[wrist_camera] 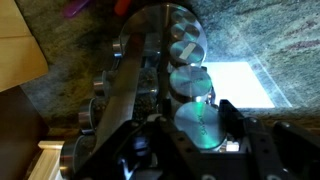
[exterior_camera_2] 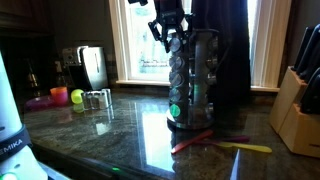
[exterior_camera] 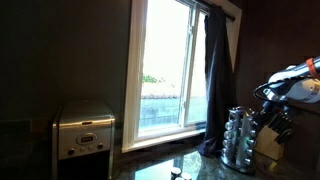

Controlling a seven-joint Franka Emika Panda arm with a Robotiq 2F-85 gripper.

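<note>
A tall rotating spice rack (exterior_camera_2: 190, 90) stands on the dark counter, its columns filled with several silver-lidded jars. At the top of the rack my gripper (exterior_camera_2: 168, 32) reaches down from above. In the wrist view, a round-lidded jar (wrist_camera: 200, 125) with a greenish sheen sits between the fingers of my gripper, which is shut on it. Other lids (wrist_camera: 188, 82) of the same column line up just beyond it. Exterior view 1 shows the rack (exterior_camera: 238, 138) with the arm at its right. Whether the held jar is still seated in its slot, I cannot tell.
Red and yellow utensils (exterior_camera_2: 245, 147) lie in front of the rack, and a knife block (exterior_camera_2: 300, 115) stands close on the right. Small shakers (exterior_camera_2: 97, 100), an orange cup (exterior_camera_2: 77, 97) and a toaster (exterior_camera: 84, 140) are farther left. Open counter lies between.
</note>
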